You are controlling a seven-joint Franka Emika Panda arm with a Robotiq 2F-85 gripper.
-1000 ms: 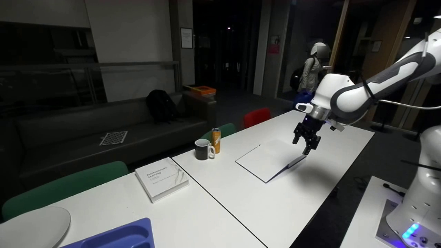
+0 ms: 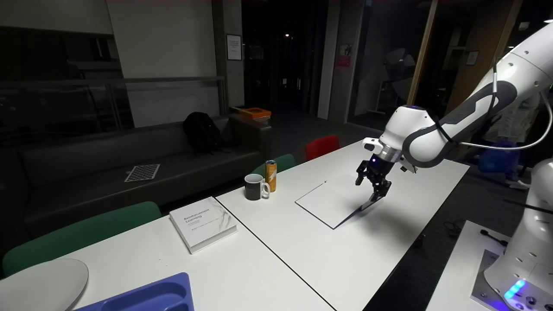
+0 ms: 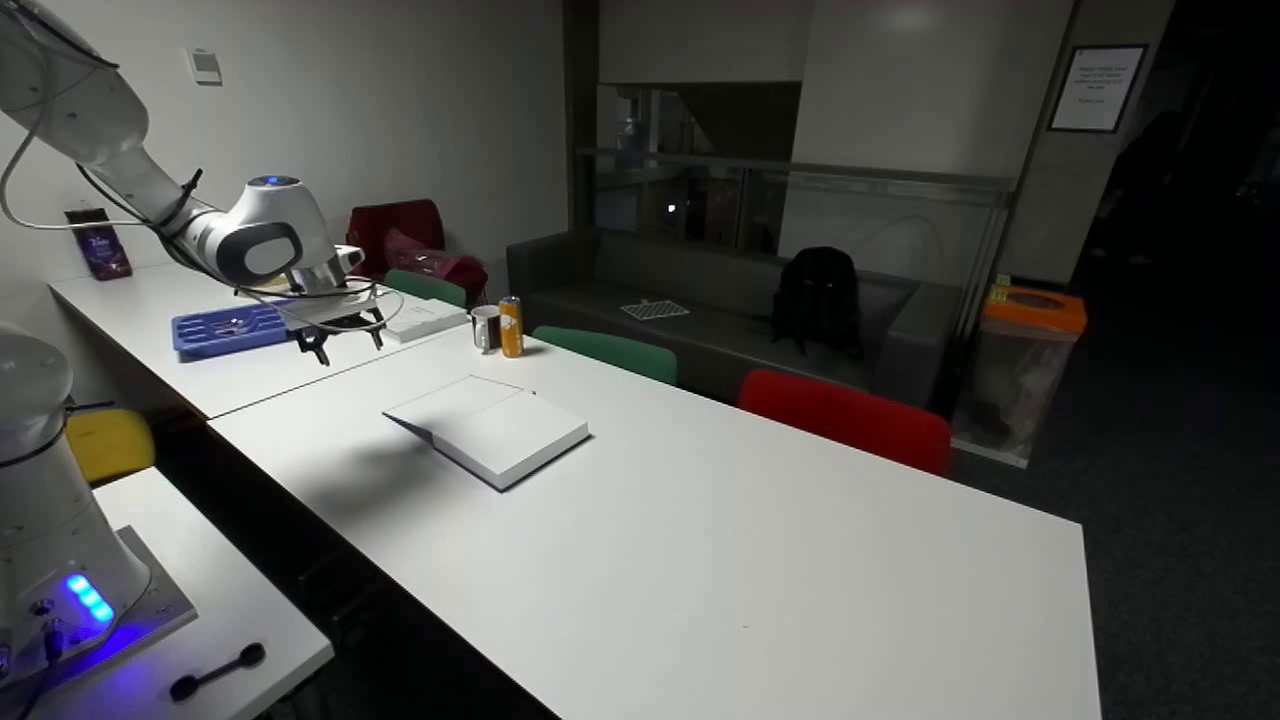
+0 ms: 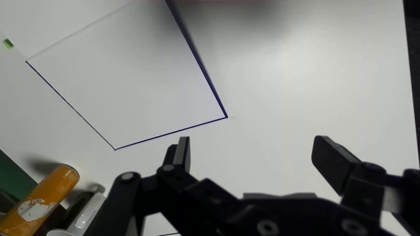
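An open book (image 3: 516, 439) with blank white pages lies on the white table, its thin dark cover edge tilted up along one side. In exterior view 1 the book (image 2: 330, 201) is partly behind my gripper (image 2: 370, 187). My gripper (image 3: 350, 350) hangs above the table, and nothing is between its fingers. From the wrist, the book (image 4: 126, 80) fills the upper left, while the spread fingers (image 4: 182, 151) of my gripper stand over bare table beyond the cover's corner. No contact with the book can be made out.
An orange can (image 2: 271, 176) and a black-and-white mug (image 2: 254, 187) stand by the table's far edge. A closed white book (image 2: 202, 223), a blue tray (image 2: 176, 282) and a round plate (image 2: 44, 285) rest on the adjoining table. Free table lies right of the open book in exterior view 2.
In exterior view 1 my gripper has shifted slightly left and down, over the raised side of the book. The person behind the arm is no longer clearly visible. The book looks unmoved.
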